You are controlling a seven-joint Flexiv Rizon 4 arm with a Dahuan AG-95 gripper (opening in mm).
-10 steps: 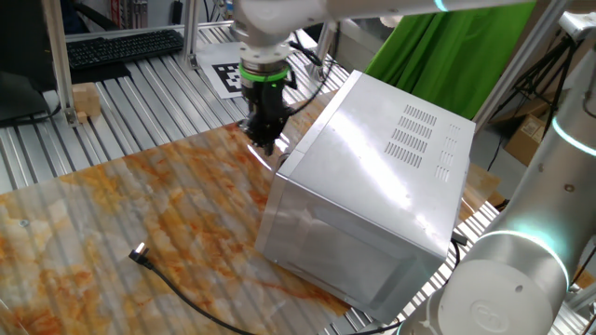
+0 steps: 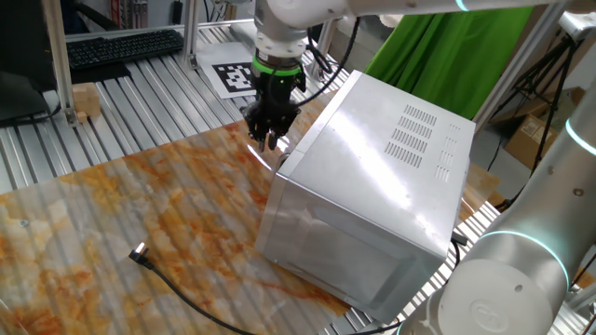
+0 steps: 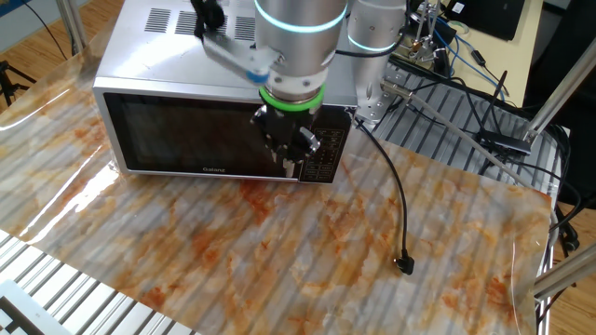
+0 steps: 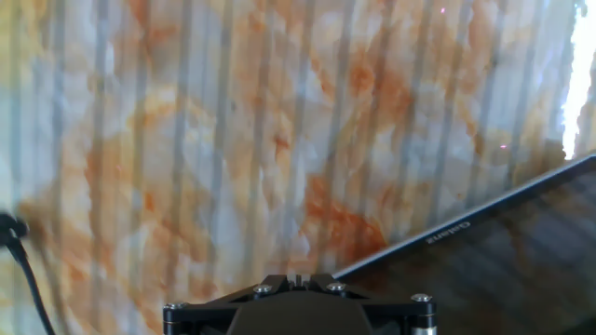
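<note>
My gripper (image 2: 267, 144) points down close to the front of a silver microwave (image 2: 372, 158). The second exterior view has the gripper (image 3: 291, 167) in front of the lower right of the black microwave door (image 3: 200, 135), beside the control panel (image 3: 323, 154). Whether it touches the microwave cannot be told. At the bottom of the wrist view, the fingertips of the gripper come together in the middle, with nothing visible between them. The door stands closed, its dark front (image 4: 494, 251) cutting diagonally across the lower right.
A black power cable with a plug (image 3: 404, 264) lies on the marbled sheet (image 3: 279, 265), to the right of the microwave. The sheet in front of the microwave is otherwise bare. A keyboard (image 2: 126, 48) and a small wooden block (image 2: 86, 98) sit toward the back left.
My gripper and wrist have shifted slightly to the right in exterior view 1 and turned a little, so two fingertips now show. The microwave and the cable have not moved.
</note>
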